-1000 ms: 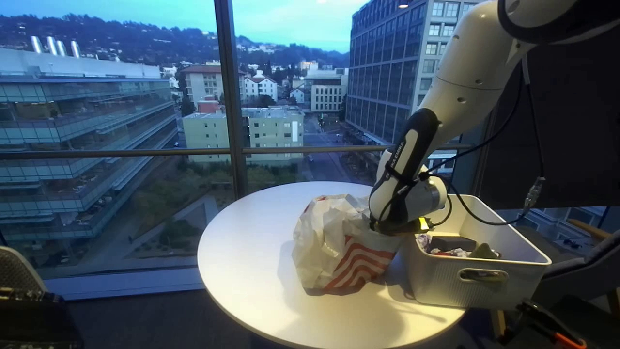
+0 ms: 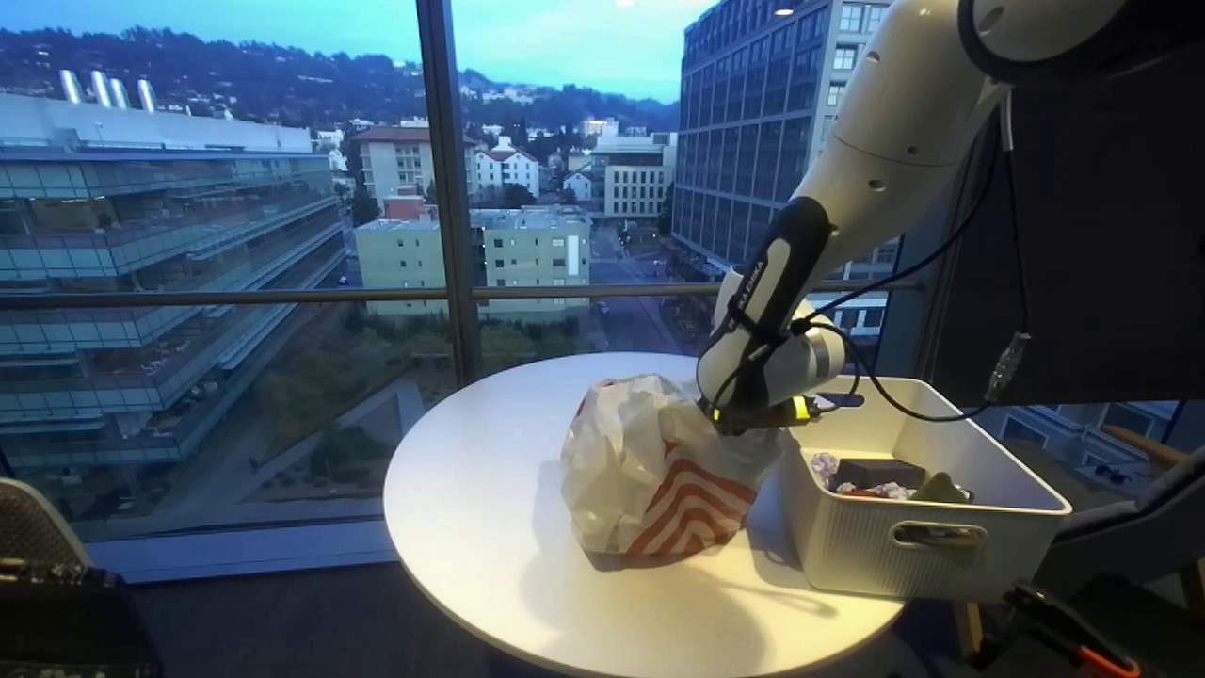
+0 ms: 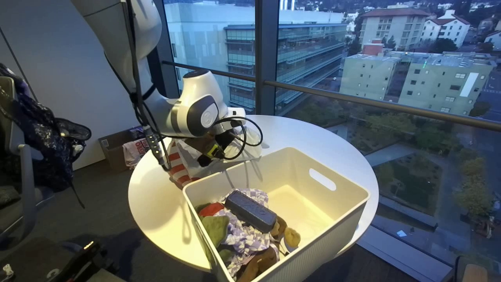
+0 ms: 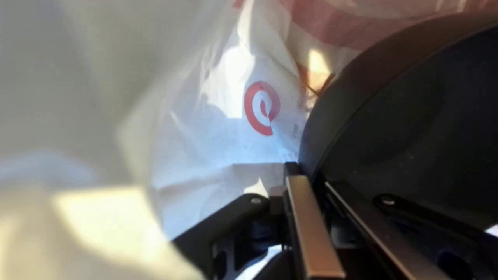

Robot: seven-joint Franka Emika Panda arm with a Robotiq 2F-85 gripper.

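Note:
A white plastic bag (image 2: 633,463) with red stripes stands on the round table, bulging and crumpled. The gripper reaches into the bag's opening. In the wrist view its fingers are close together at the edge of a dark, rounded object (image 4: 401,116), which appears pinched between them. That object's full shape is out of frame. Behind it, the bag's inner wall (image 4: 224,135) shows a red printed logo. From outside, the fingers are hidden by the bag and the wrist.
A white bin (image 3: 347,211) stands close beside the bag, holding a dark box (image 3: 251,210), a purple checkered cloth (image 3: 242,237), a green soft item (image 3: 216,229) and other things. One end of the bin is bare. Clear table (image 2: 486,452) lies left of the bag.
In exterior view 1 the arm has moved a little to the left, away from the bin. The bag has shifted slightly left with it.

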